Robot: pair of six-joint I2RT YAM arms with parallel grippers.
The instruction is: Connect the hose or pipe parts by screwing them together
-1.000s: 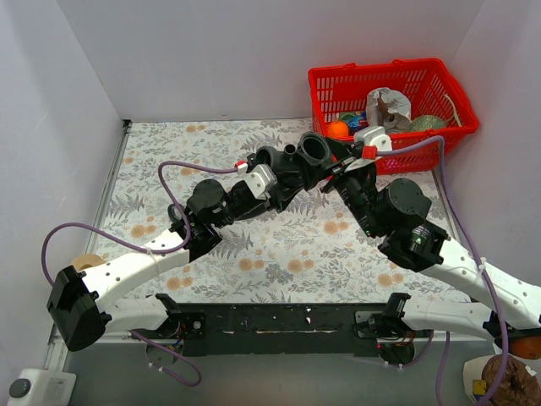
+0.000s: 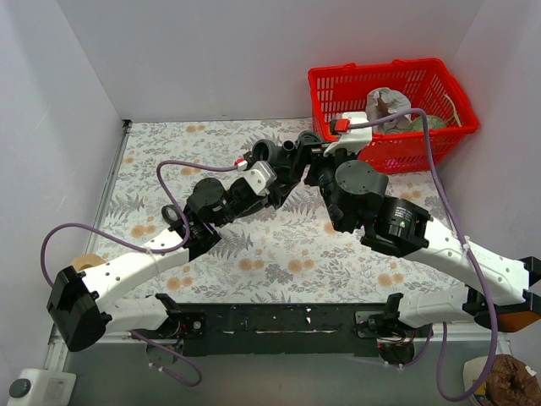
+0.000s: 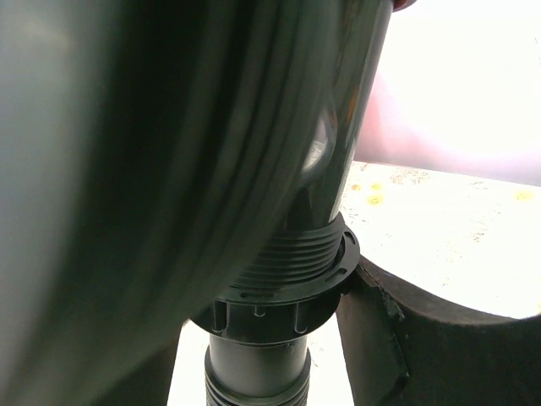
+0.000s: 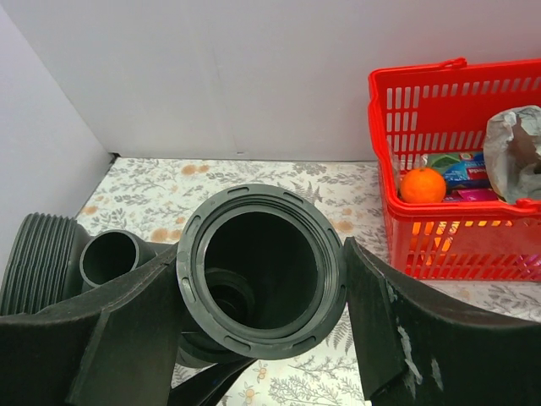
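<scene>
My left gripper (image 2: 266, 182) holds dark green threaded hose fittings above the table's middle; in the left wrist view its fingers close near a ribbed collar (image 3: 279, 300) on a pipe, much hidden by a large blurred piece in front. My right gripper is at the upper side of that cluster, its fingers at either side of a round open pipe end (image 4: 207, 330); whether they grip it, I cannot tell. A ribbed fitting (image 4: 38, 262) and a smaller open tube (image 4: 110, 258) lie just left of it.
A red basket (image 2: 380, 152) with an orange and bags stands at the back right. The flowered tabletop (image 2: 169, 144) is mostly clear around the arms. White walls bound the back and sides.
The right arm has moved up and to the left in the top view, its wrist now more upright over the fittings. The left arm has stayed nearly still.
</scene>
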